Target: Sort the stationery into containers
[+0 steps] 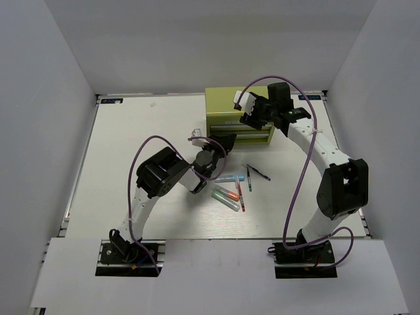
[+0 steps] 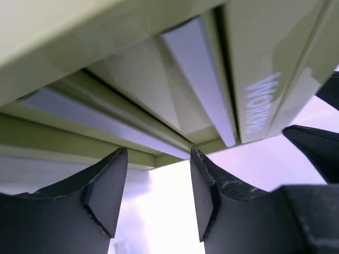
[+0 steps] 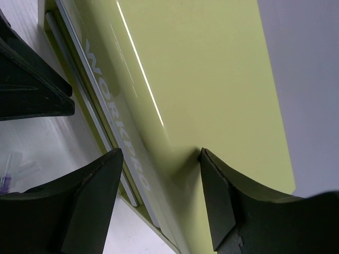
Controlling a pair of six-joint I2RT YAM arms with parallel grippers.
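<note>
An olive-yellow WORKPRO box [image 1: 223,105] with slim drawers stands at the back of the table. My left gripper is open, just in front of the box's lower front, with its drawer strips above and beyond the fingertips. My right gripper is on the box's upper front, one fingertip against the yellow surface, the fingers apart. Several pens and tubes lie on the table in front of the box: a blue tube [image 1: 230,178], an orange tube [image 1: 226,193], a green tube [image 1: 225,201], a red pen [image 1: 240,195] and dark pens [image 1: 256,171].
The table's left half [image 1: 125,151] is clear. Grey walls border both sides and the back. The two arms are close together at the box, and a dark part of the left arm shows beside the right gripper in the right wrist view.
</note>
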